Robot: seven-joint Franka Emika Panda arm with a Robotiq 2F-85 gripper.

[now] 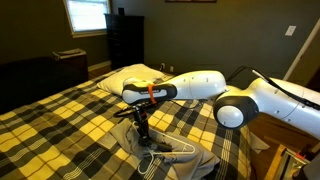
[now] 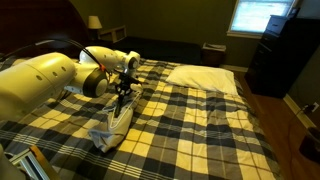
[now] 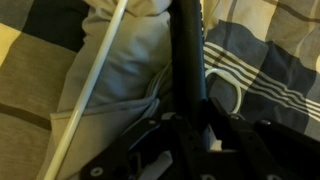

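Note:
A grey garment (image 1: pixel 186 164) lies rumpled on the plaid bedspread, and a white hanger (image 1: pixel 176 154) rests on it. In exterior view 1 my gripper (image 1: pixel 141 137) points down into the bunched end of the cloth, close to the hanger's hook. The wrist view has the grey cloth (image 3: pixel 97 55) on the left, crossed by one straight arm of the hanger (image 3: pixel 90 88); a curved white piece shows right of the dark fingers (image 3: pixel 187 55). My gripper is shut on a black remote control. Exterior view 2 shows the garment (image 2: pixel 112 130) stretching toward the near side.
A white pillow (image 2: pixel 203 79) lies at the bed's far end. Most of the plaid bedspread (image 2: pixel 190 140) is bare and flat. A dark dresser (image 1: pixel 126 40) stands beyond the bed, and a window (image 1: pixel 87 16) is in the back wall.

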